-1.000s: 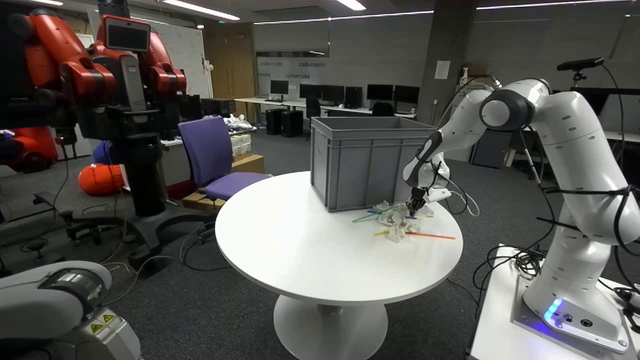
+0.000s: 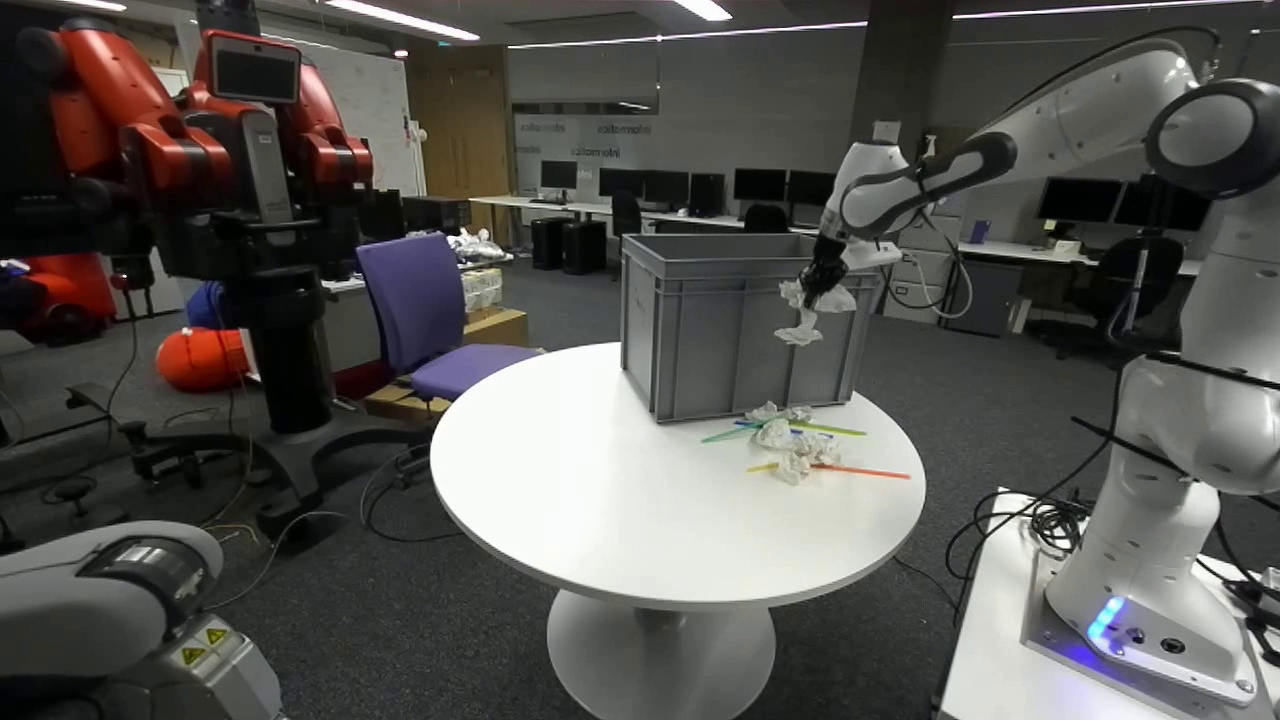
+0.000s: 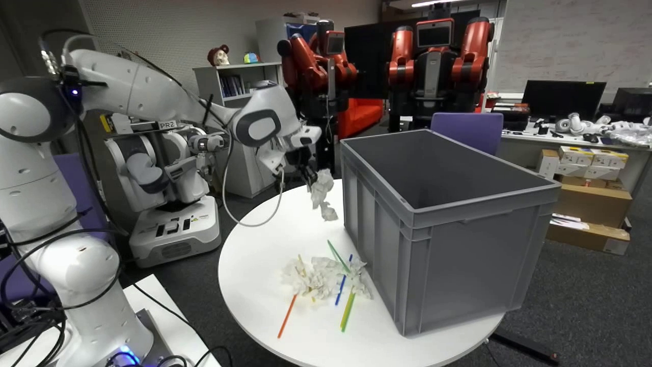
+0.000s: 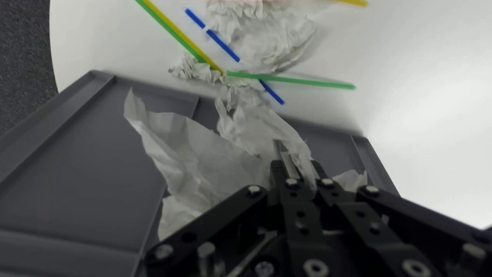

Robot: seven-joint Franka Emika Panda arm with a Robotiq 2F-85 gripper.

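Crumpled white paper (image 3: pixel 320 190) hangs from my gripper (image 2: pixel 819 292), which is shut on it. In the wrist view the paper (image 4: pixel 198 157) spreads out to the left of the fingers (image 4: pixel 289 164) and partly covers them. The gripper is above the table, in front of the outer wall of the grey crate (image 2: pixel 744 342) and a little below its rim. More crumpled paper (image 3: pixel 321 275) lies on the table beside the crate. Among it are a red straw (image 3: pixel 287 316), a blue straw (image 3: pixel 340 290), a green straw (image 4: pixel 290 80) and yellow ones.
The open-topped crate stands on the round white table (image 2: pixel 540 480), its floor hidden in every view. The table's left and front parts are clear. A purple chair (image 2: pixel 420 312) is close to the table's far left edge.
My gripper has risen from the pile on the table to near the crate's upper wall, carrying a piece of paper with it. The crate and the straws have stayed about where they were.
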